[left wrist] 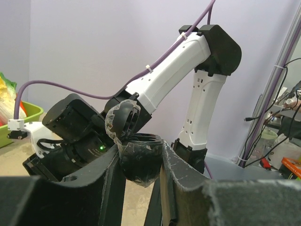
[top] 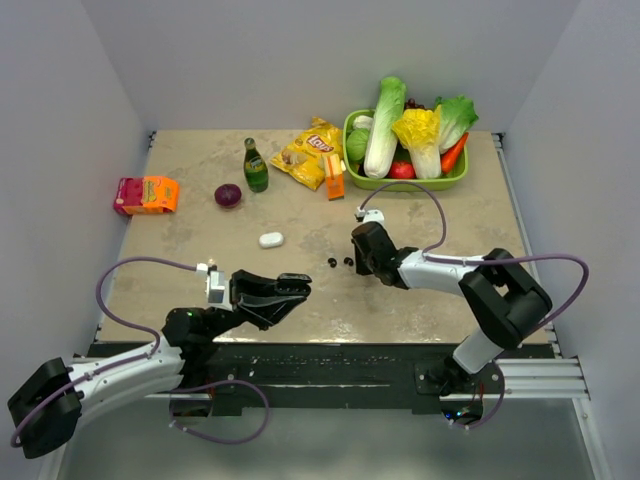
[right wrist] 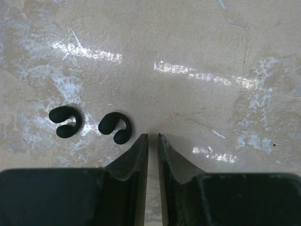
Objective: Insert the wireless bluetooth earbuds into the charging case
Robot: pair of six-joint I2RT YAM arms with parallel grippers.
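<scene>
My left gripper (top: pixel 288 300) is shut on the black charging case (left wrist: pixel 141 157), its lid raised, above the front-left of the table. Two black earbuds (top: pixel 332 262) (top: pixel 348 261) lie on the table near the middle; in the right wrist view one earbud (right wrist: pixel 66 121) is left of the other (right wrist: pixel 116 127). My right gripper is low beside them, just to the right of the nearer one, its fingertips close together; nothing shows between them.
A white oval object (top: pixel 271 240) lies left of the earbuds. A green bottle (top: pixel 255 170), chip bag (top: pixel 305 150), orange carton (top: pixel 334 178) and vegetable basket (top: pixel 448 180) stand at the back. The front middle of the table is clear.
</scene>
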